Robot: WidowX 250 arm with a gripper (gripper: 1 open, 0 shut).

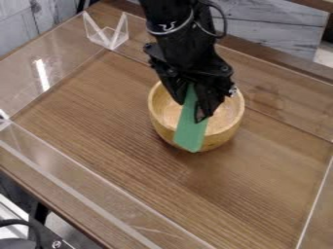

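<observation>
The black gripper (196,88) reaches down from the top centre of the camera view over a yellow bowl (224,124) on the wooden table. It is shut on a green object (193,124), long and flat-sided, which hangs at a slant inside or just over the bowl, its lower end near the bowl's front rim. The fingertips are hard to make out against the dark gripper body.
The wooden table (104,156) is largely clear to the left, front and right. A clear plastic object (107,29) stands at the back left, near the table's edge.
</observation>
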